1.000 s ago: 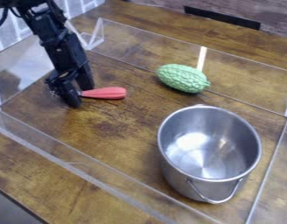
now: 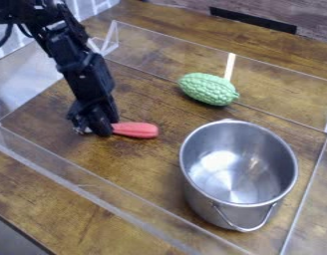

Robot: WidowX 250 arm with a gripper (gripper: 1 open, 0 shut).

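Note:
The black robot gripper (image 2: 97, 124) is low on the wooden surface at the left, over the end of a red elongated object (image 2: 135, 129) that points right. Its fingertips are dark and partly hidden, so whether they are closed on it cannot be told. A steel pot (image 2: 238, 171) with a wire handle stands at the lower right. A pale green bumpy vegetable (image 2: 206, 88) lies at the upper right.
Clear plastic walls border the work area (image 2: 153, 169). A thin white stick sits behind the green vegetable. The middle of the wooden surface between the red object and the pot is clear.
The gripper and the red object have shifted toward the camera and to the right. The pot and green vegetable have stayed in place.

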